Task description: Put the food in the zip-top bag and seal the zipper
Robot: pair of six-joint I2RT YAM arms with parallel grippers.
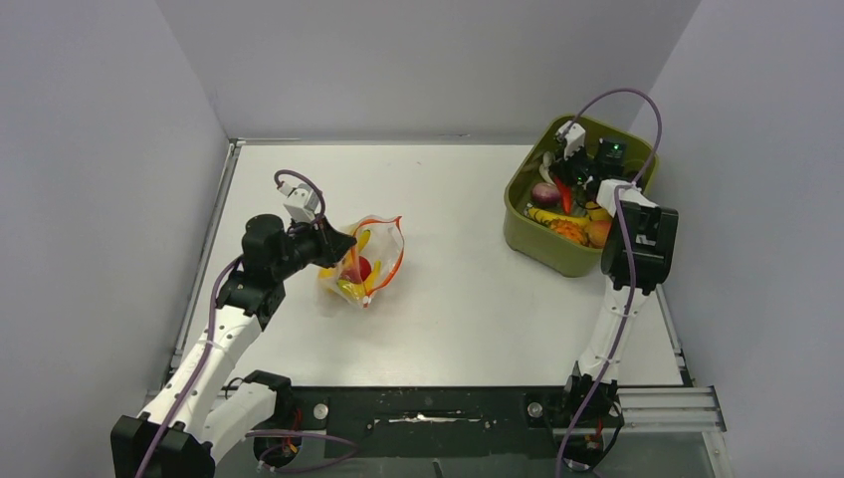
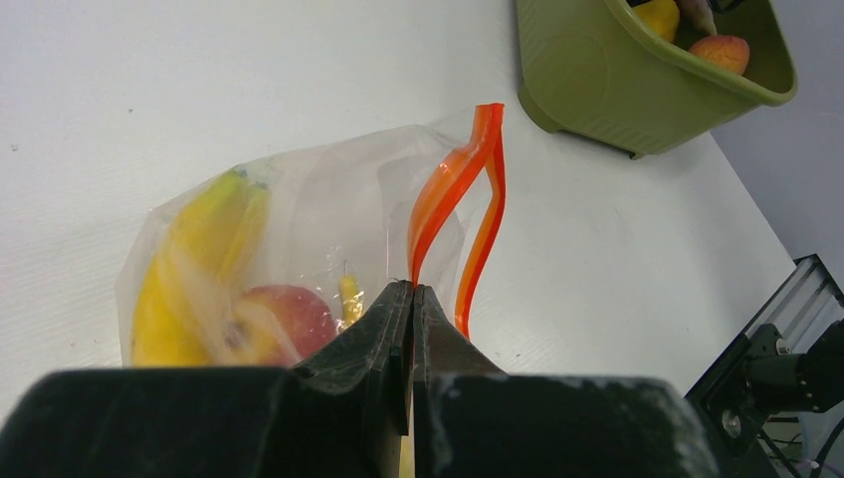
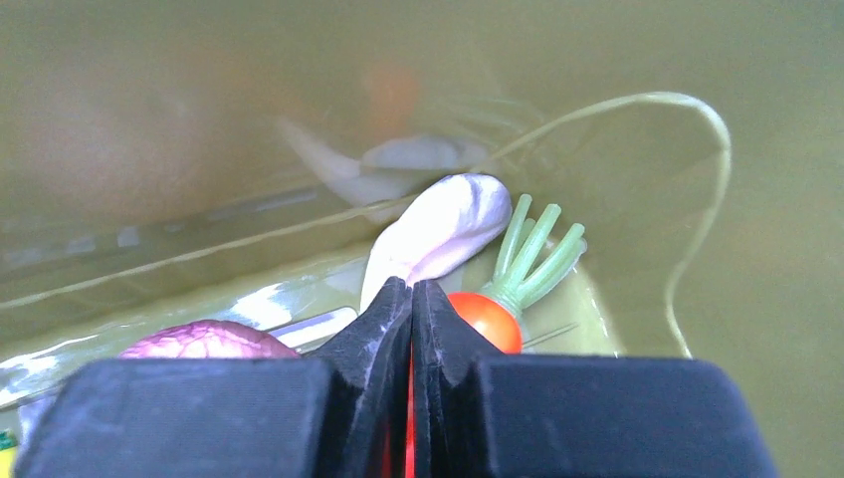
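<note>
The clear zip top bag with its orange zipper edge lies on the left half of the table, its mouth parted. Inside it are yellow food and a red-yellow fruit. My left gripper is shut on the bag's rim beside the zipper. Down in the green bin, my right gripper is shut with nothing between its fingers. A white, bulbous food item lies just beyond the tips, against the bin wall. A red-orange vegetable with green stalks sits beneath and right of the fingers, partly hidden by them.
A purple onion, a yellow item and orange food and a peach-coloured fruit also fill the bin. High bin walls surround the right gripper. Bare white table separates bag and bin.
</note>
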